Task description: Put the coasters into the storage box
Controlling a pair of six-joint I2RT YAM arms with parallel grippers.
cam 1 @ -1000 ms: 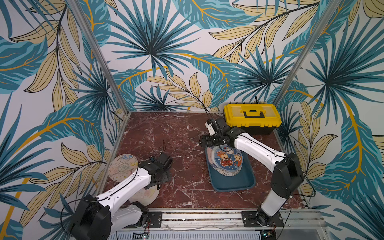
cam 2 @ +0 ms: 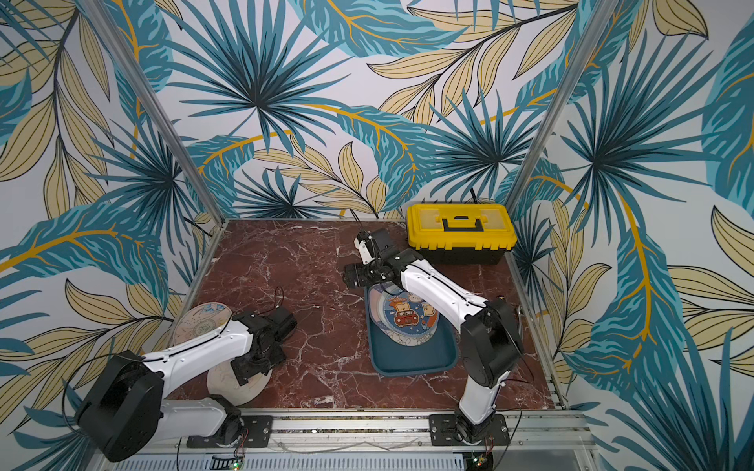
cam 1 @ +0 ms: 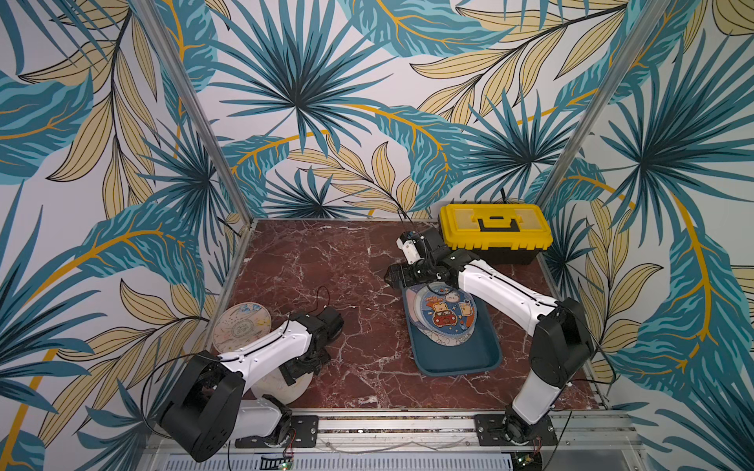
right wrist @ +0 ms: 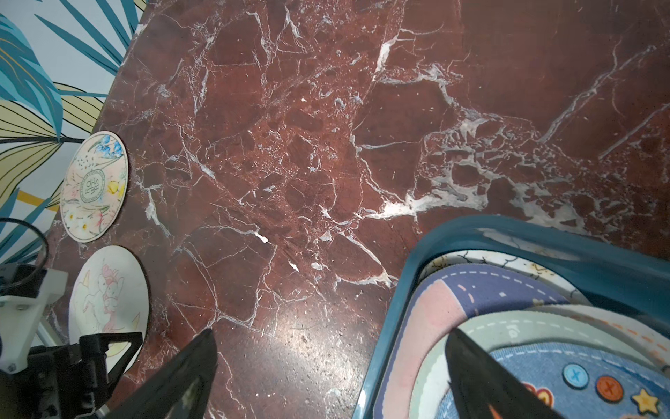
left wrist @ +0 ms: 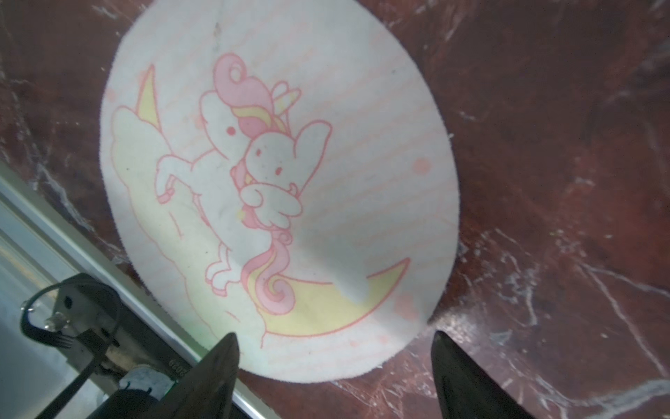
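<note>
A round white coaster with a unicorn and yellow moon [left wrist: 363, 209] lies flat on the table below my left gripper, whose fingers are apart with nothing held between them. Behind it, close to the left edge, rests a second coaster with a floral rim [cam 1: 242, 326]. The blue storage box [cam 1: 459, 362] stands on the right side, several coasters overlapping inside it; a blue coaster with a red car [cam 1: 455, 318] is on top. Over the box's far left corner hovers my right gripper, open and empty.
A yellow-lidded toolbox [cam 1: 496, 225] stands at the back right, behind the blue box. The metal rail [cam 1: 392, 424] runs along the front edge. Bare marble tabletop [cam 1: 361, 337] lies between the left coasters and the box.
My left gripper has come forward toward the front edge, over the unicorn coaster. The right arm has shifted slightly left. The coasters and box are in the same places.
</note>
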